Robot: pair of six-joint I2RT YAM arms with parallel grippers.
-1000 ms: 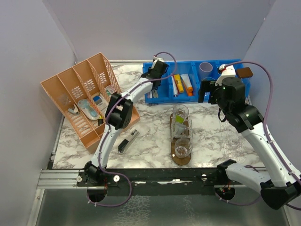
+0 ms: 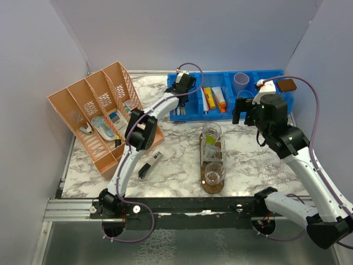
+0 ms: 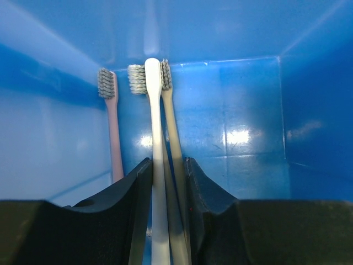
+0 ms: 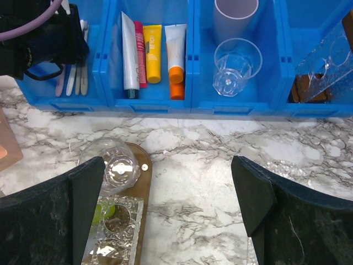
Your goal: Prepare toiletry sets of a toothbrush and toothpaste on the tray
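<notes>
My left gripper is down inside a blue compartment at the left end of the organizer, its fingertips closing around the handles of a white toothbrush [image 3: 156, 121] and a beige toothbrush [image 3: 173, 132]; whether they grip is unclear. A pink toothbrush [image 3: 113, 132] lies to their left. Toothpaste tubes, yellow [image 4: 153, 52] and white [image 4: 130, 55], with others, fill the neighbouring compartment. My right gripper stands open and empty above the table, right of the cup holder.
A wooden holder [image 2: 212, 186] with clear cups is at centre front. An orange divided organizer [image 2: 77, 99] stands at left, a stapler-like grey item [image 2: 150, 165] before it. Cups [image 4: 236, 16] occupy the blue organizer's third compartment from the left.
The left gripper has shifted slightly down and left within the compartment. The right arm has drawn slightly toward the front.
</notes>
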